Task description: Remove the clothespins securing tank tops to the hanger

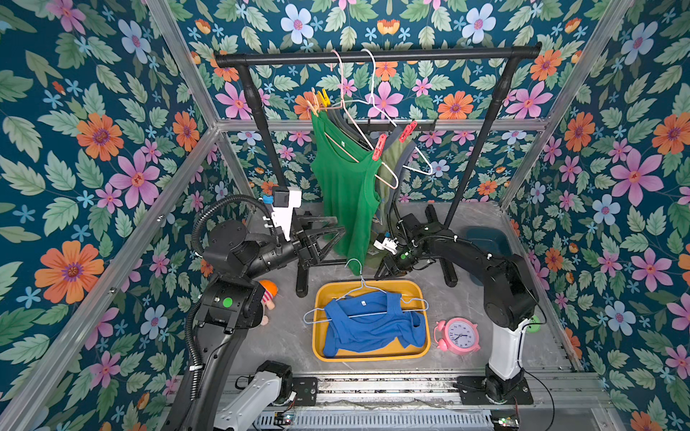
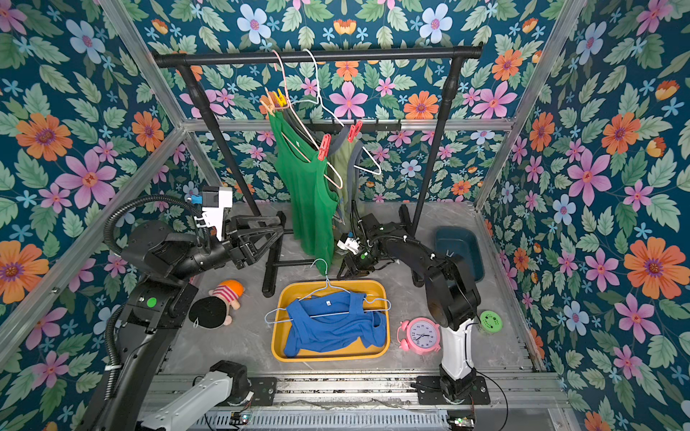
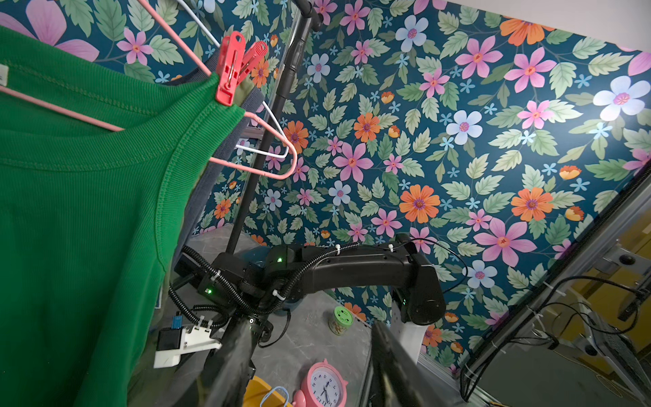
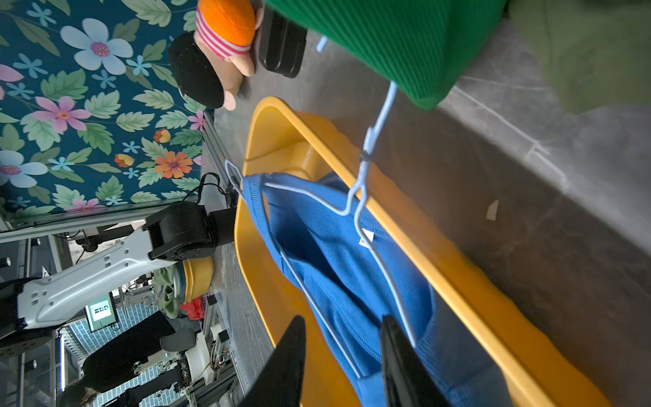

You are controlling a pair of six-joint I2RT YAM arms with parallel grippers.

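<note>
A green tank top [image 1: 345, 172] hangs on a pink hanger [image 1: 388, 174], with a wooden clothespin [image 1: 313, 107] on one strap and a red clothespin [image 3: 230, 68] on the other. Behind it, olive and grey-blue tops hang on a white hanger [image 1: 424, 159], where a yellow clothespin [image 1: 324, 98] and a red clothespin [image 1: 408, 130] show. Left of the green top, my left gripper [image 1: 340, 235] is open, empty. My right gripper stands open and empty by the green top's lower right side, its wrist view looking over the yellow tray.
A yellow tray [image 1: 319, 301] holds a blue tank top [image 1: 373, 323] on a light-blue hanger. The dark teal bin [image 2: 458, 251] is at the right. A pink alarm clock [image 1: 460, 335], green-lidded jar [image 2: 490, 321] and doll [image 2: 228, 291] stand around. The black rack bar [image 1: 431, 55] crosses overhead.
</note>
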